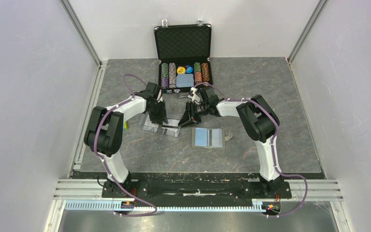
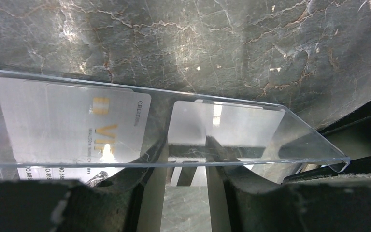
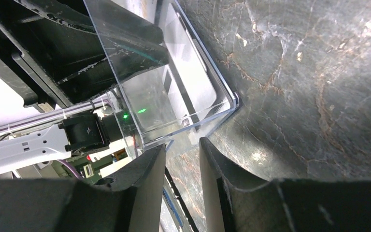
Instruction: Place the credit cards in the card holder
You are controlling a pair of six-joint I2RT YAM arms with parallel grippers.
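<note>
A clear acrylic card holder (image 2: 160, 94) on the grey table holds white cards (image 2: 72, 121) in one compartment and more cards (image 2: 227, 121) in the other, one with a dark stripe. In the top view my left gripper (image 1: 162, 120) is over the holder; in its wrist view the part-open fingers sit at the holder's near wall, with no held item clearly visible between them. My right gripper (image 1: 186, 121) is at the holder's right end, fingers part open just outside the clear wall in the right wrist view, nothing seen held.
An open chip case (image 1: 185, 79) stands at the back. A flat item with blue and grey panels (image 1: 201, 137) lies front right of the holder. Table space (image 1: 261, 77) is clear at the back right and along the front.
</note>
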